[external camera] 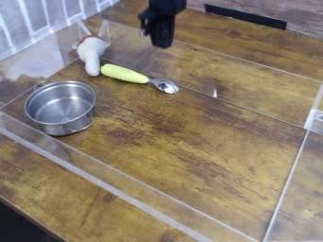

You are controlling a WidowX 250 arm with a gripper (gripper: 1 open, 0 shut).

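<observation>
The black gripper [159,38] hangs at the top centre of the view, above the back of the wooden table, with nothing visible between its fingers; whether it is open or shut is hard to make out. Below it lie a spoon with a yellow-green handle [124,74] and silver bowl, a white object [91,55] resembling a plush toy at the back left, and a steel pot [60,106] at the left.
Clear low walls surround the wooden work area [190,161], with another clear panel along the right side. The middle and front of the table are bare.
</observation>
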